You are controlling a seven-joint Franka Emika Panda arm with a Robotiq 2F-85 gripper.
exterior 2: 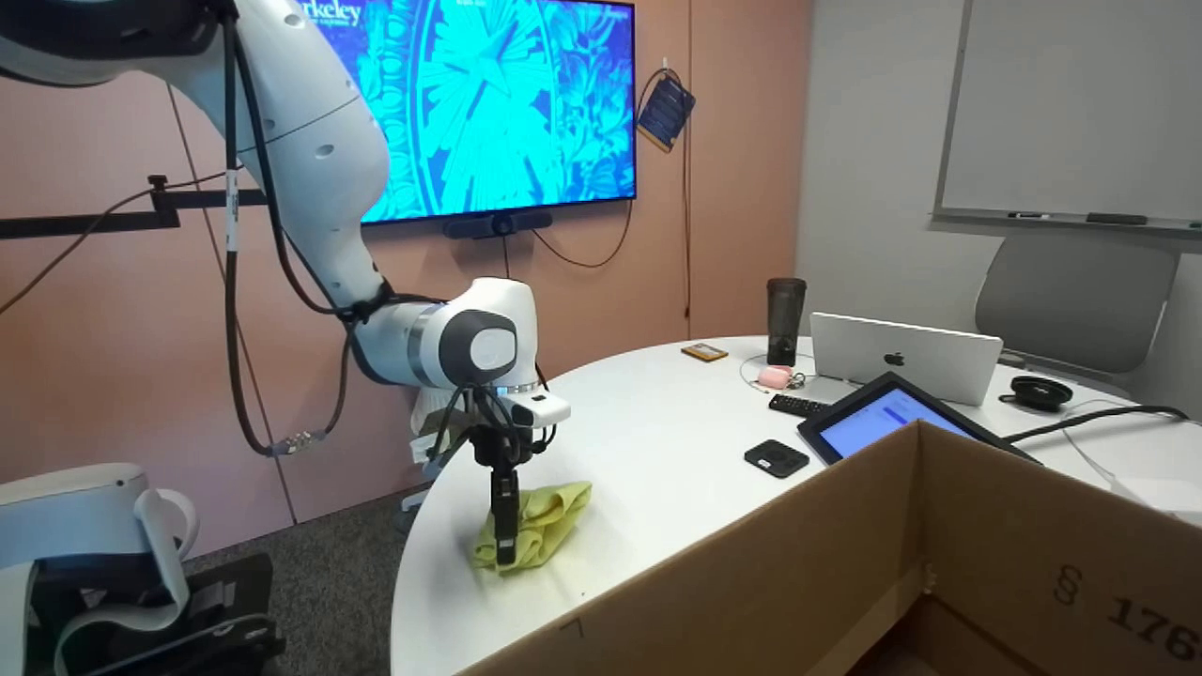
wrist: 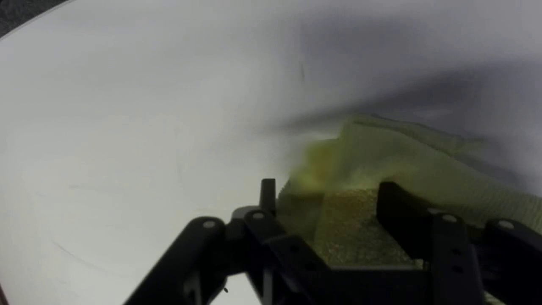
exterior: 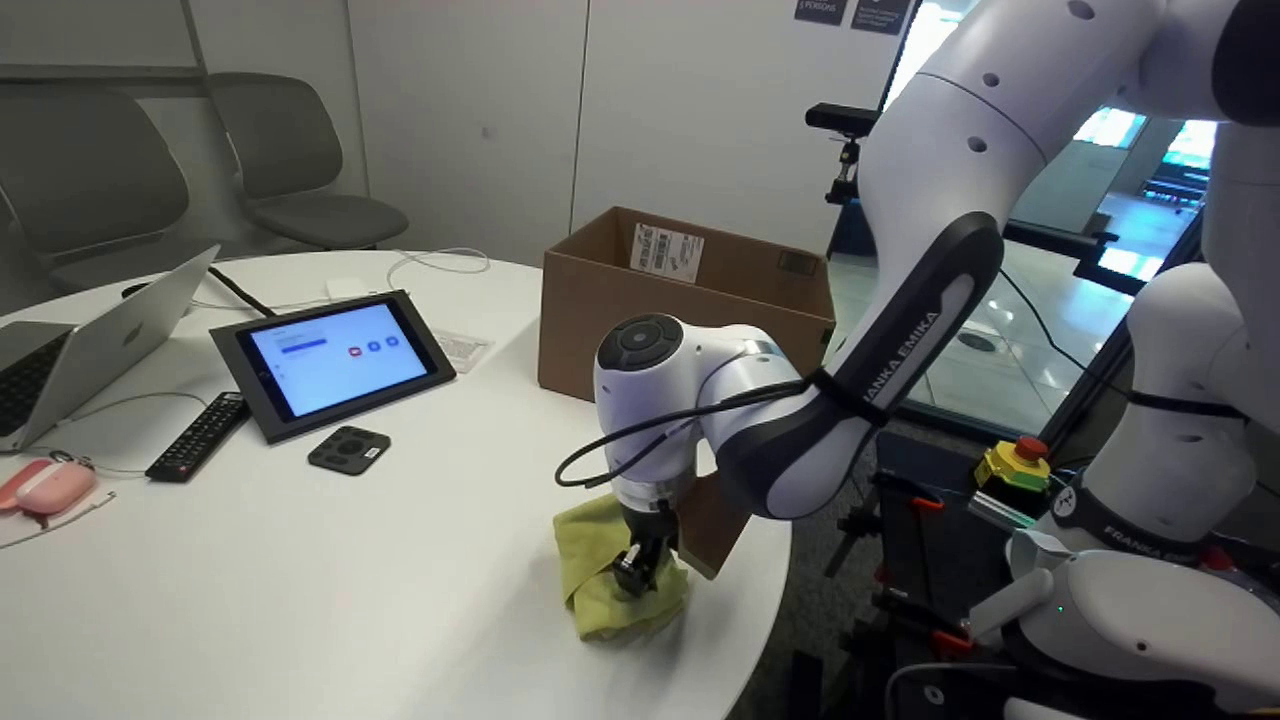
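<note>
A crumpled yellow-green cloth (exterior: 594, 605) lies on the white round table (exterior: 360, 576) near its edge. My gripper points down over it, and in exterior view 2 its dark fingers (exterior 2: 506, 520) come down in front of the cloth (exterior 2: 552, 520). In the wrist view the fingertips stand apart, with folds of the cloth (wrist: 406, 152) in the gap and beyond it. That view is dim and partly blurred. Whether the fingertips press on the cloth cannot be told.
An open cardboard box (exterior: 684, 310) stands behind the arm. Farther along the table are a tablet (exterior: 342, 360), a black puck-like device (exterior: 349, 450), a remote (exterior: 198, 437), a laptop (exterior: 114, 348) and a pink case (exterior: 56, 487). The table's left front is clear.
</note>
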